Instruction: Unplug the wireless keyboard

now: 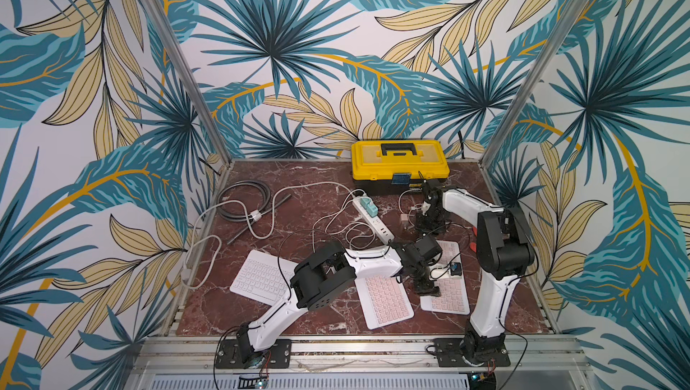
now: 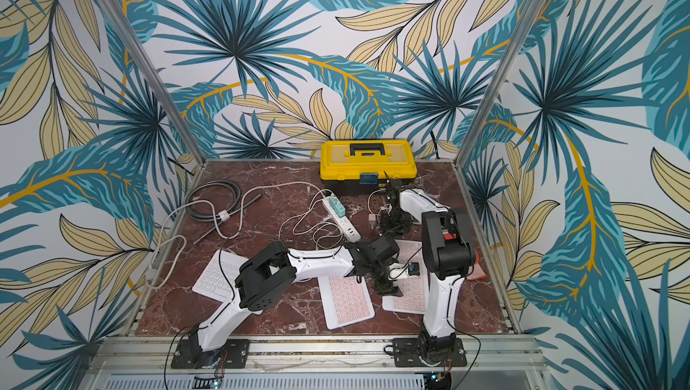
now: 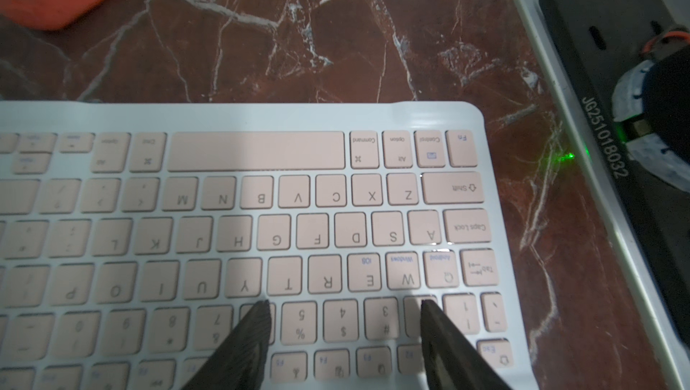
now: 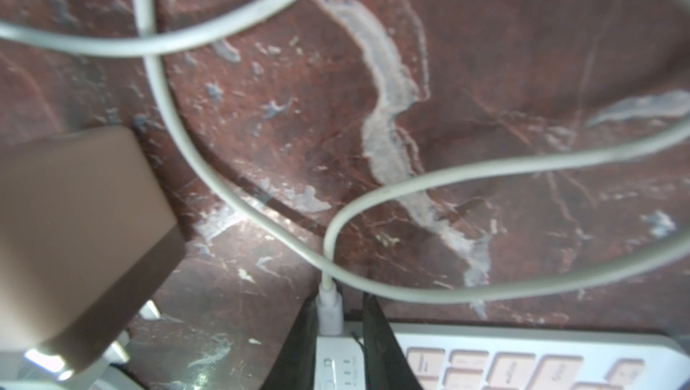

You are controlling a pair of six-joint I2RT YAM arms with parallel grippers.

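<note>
The pink-keyed right keyboard [image 1: 445, 296] lies under my grippers. In the left wrist view, my left gripper hangs over the keys [image 3: 316, 232] with its fingers apart and nothing between them. In the right wrist view, my right gripper is at the keyboard's edge, shut above a white cable plug [image 4: 330, 307] at the end of a white cable [image 4: 467, 174]. A white port block lies just below the plug.
Another pink keyboard [image 1: 377, 300] and a white keyboard [image 1: 255, 275] lie to the left. Behind are a power strip [image 1: 377, 224], tangled cables and a yellow toolbox [image 1: 399, 160]. A tan block [image 4: 79, 232] sits beside the right gripper.
</note>
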